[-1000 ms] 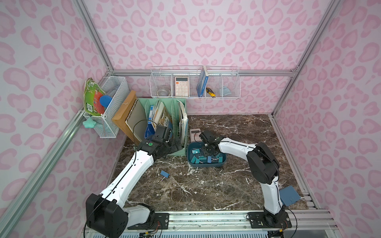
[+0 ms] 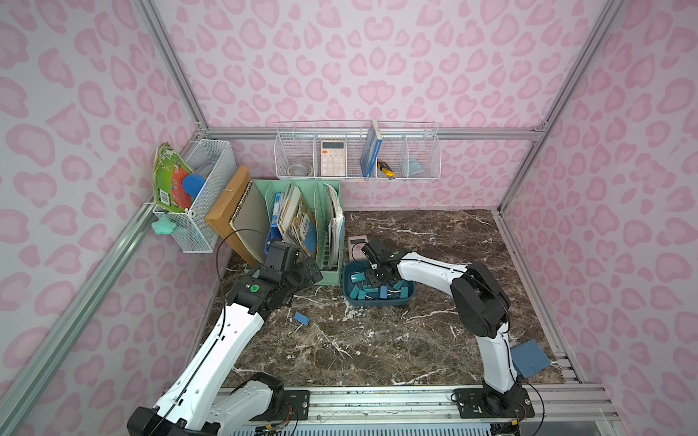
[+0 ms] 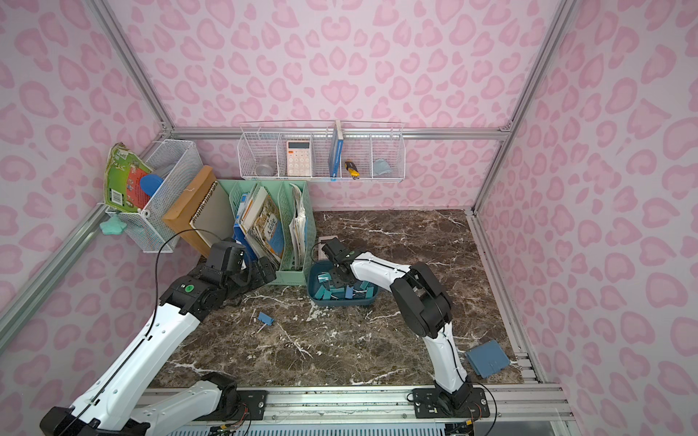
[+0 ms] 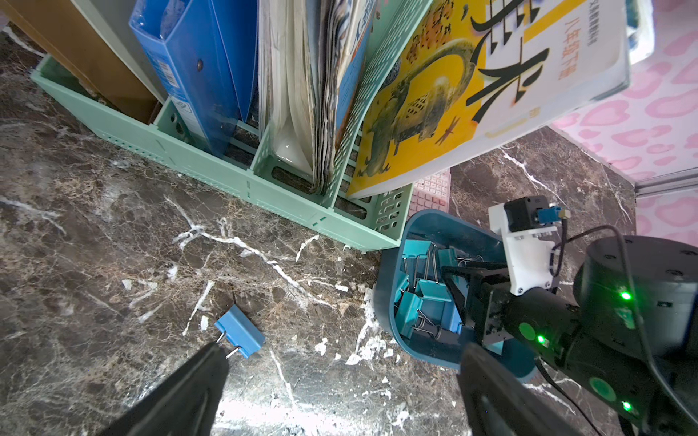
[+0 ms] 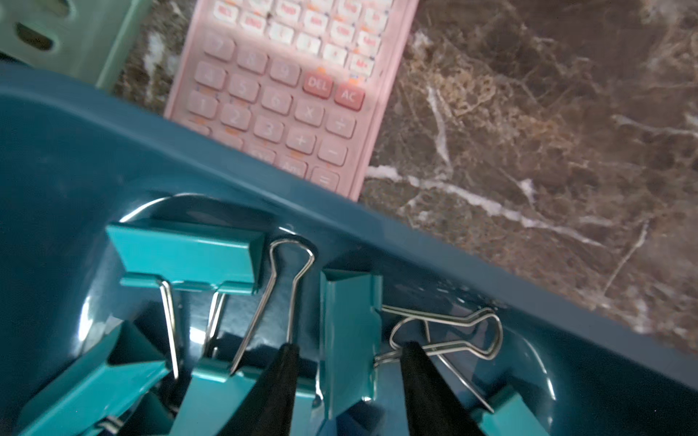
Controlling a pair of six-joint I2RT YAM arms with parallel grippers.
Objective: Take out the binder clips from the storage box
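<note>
The storage box (image 5: 436, 243) is a dark blue-green tub holding several teal and blue binder clips. Inside it, my right gripper has its fingers on either side of a teal binder clip (image 5: 350, 338) with wire handles pointing right. Narrow gaps show beside that clip, so a grip on it cannot be made out. To its left lies another teal clip (image 5: 192, 254). Outside the box, a blue binder clip (image 4: 240, 331) rests on the table. My left gripper hangs above the table with its fingers wide apart, open and empty.
A green file rack (image 4: 291, 192) with books stands directly behind and left of the box. A pink calculator (image 5: 291, 94) lies behind it. Bare marble table (image 2: 363, 348) stretches in front; a blue notebook (image 2: 530, 359) lies at the right edge.
The left arm has swung left, its gripper shifting slightly left. My right gripper shifted left, staying at the box. The loose blue clip has not moved.
</note>
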